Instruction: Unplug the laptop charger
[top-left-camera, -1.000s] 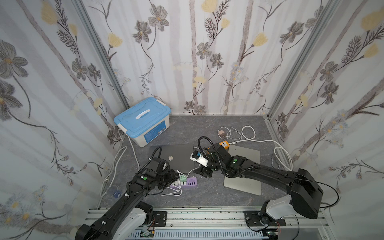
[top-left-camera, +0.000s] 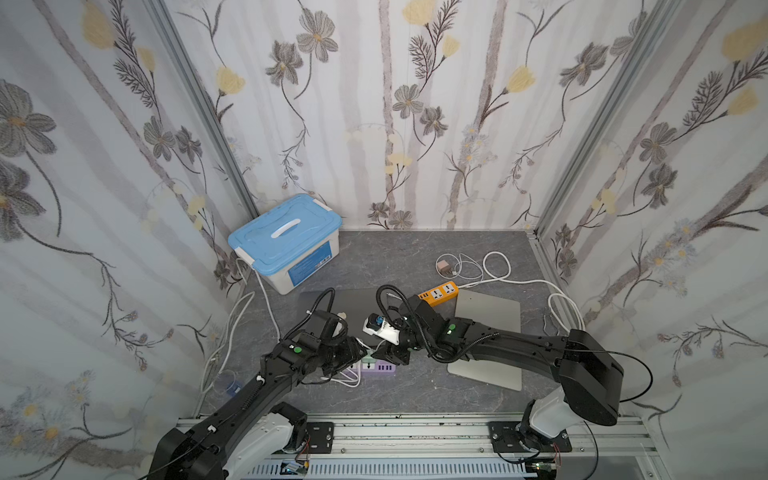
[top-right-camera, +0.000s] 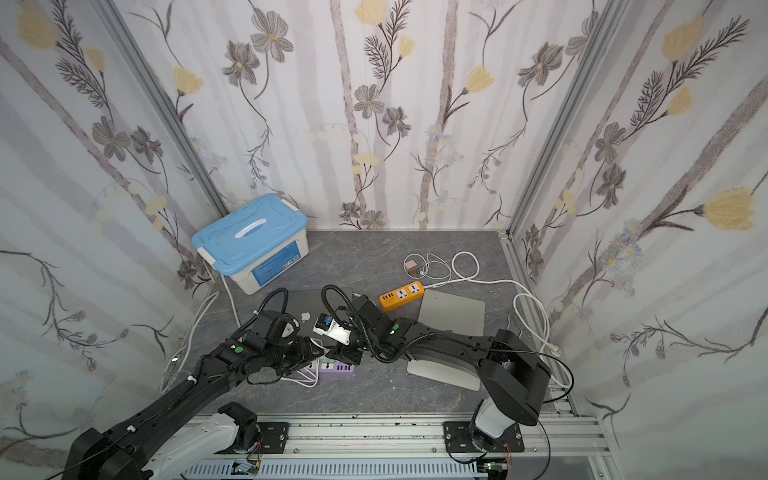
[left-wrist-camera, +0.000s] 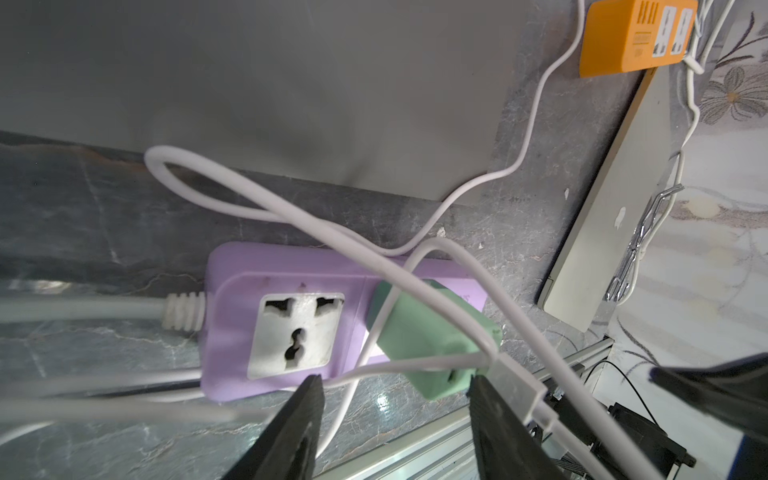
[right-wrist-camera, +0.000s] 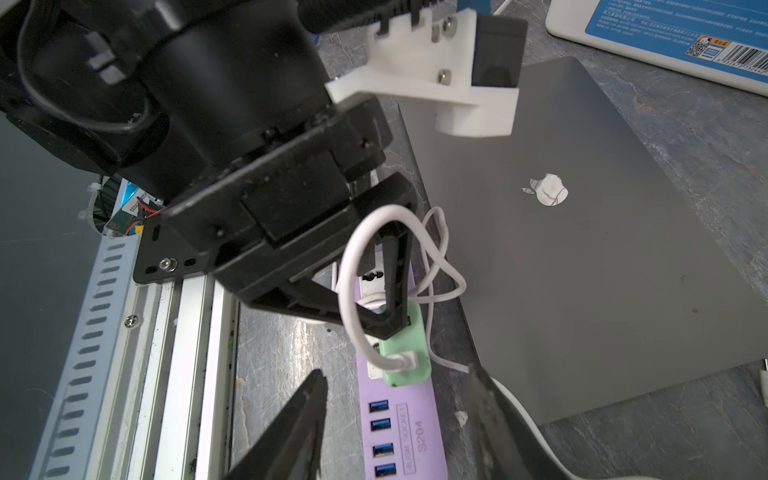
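The light green charger (left-wrist-camera: 424, 344) is plugged into the purple power strip (left-wrist-camera: 240, 272), with a white cable (right-wrist-camera: 384, 212) looping from it. My left gripper hangs over the strip beside the charger, fingers apart; in the right wrist view it is close to the charger, partly hidden by the cable. My right gripper is above the strip's USB end, facing the charger, with its fingers open and nothing between them.
Under and behind the arms lies a dark laptop (right-wrist-camera: 608, 280). A silver laptop (top-left-camera: 488, 368), an orange strip (top-left-camera: 438, 294) and a blue-lidded box (top-left-camera: 284, 228) surround the work area, with loose cables at both sides.
My right arm has moved left toward the charger, and my left arm slightly right and up, so the two grippers are closer together.
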